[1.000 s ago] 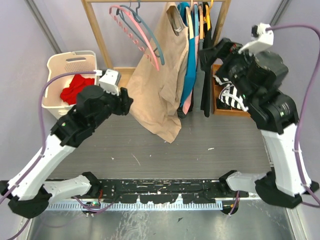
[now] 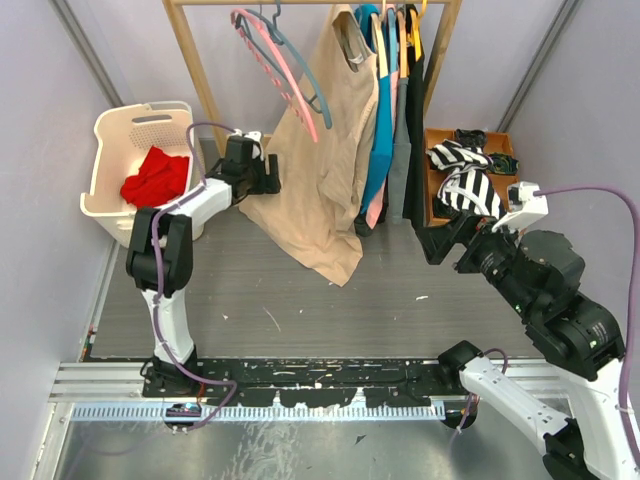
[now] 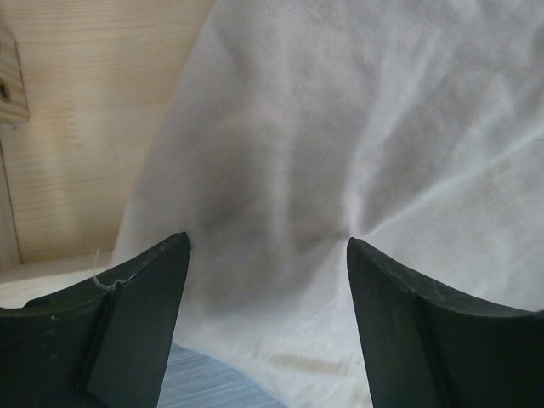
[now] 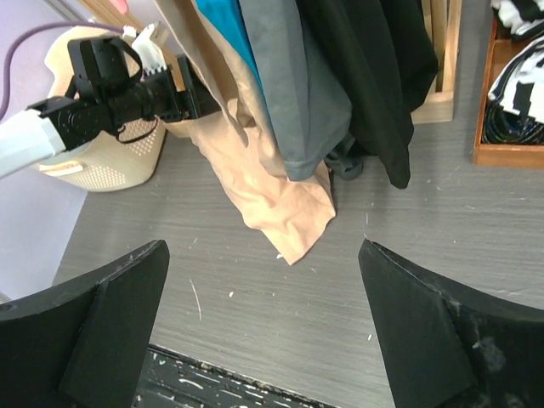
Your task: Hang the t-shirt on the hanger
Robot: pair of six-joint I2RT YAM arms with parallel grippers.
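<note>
A tan shirt (image 2: 325,170) hangs from the rack at a slant, its lower end spread down over the grey floor. Close to its left edge is my left gripper (image 2: 272,174); the left wrist view shows the tan cloth (image 3: 280,170) filling the space beyond the open fingers (image 3: 140,314), not clamped. My right gripper (image 2: 445,245) is open above the floor at the right, with floor and the hanging clothes beyond its fingers (image 4: 102,331). Two empty hangers, a pink one (image 2: 290,85) and a grey-blue one (image 2: 315,95), hang at the rack's left end.
Several dark and blue garments (image 2: 400,140) hang right of the tan shirt. A cream basket (image 2: 110,205) with a red cloth (image 2: 156,178) stands at the left. A wooden box (image 2: 432,190) of striped cloth sits at the right. The middle floor is mostly clear.
My left arm has reached away from the front, bringing its gripper lower beside the shirt's left edge. The right arm has swung lower and away from the hanging garments. The shirt looks unmoved.
</note>
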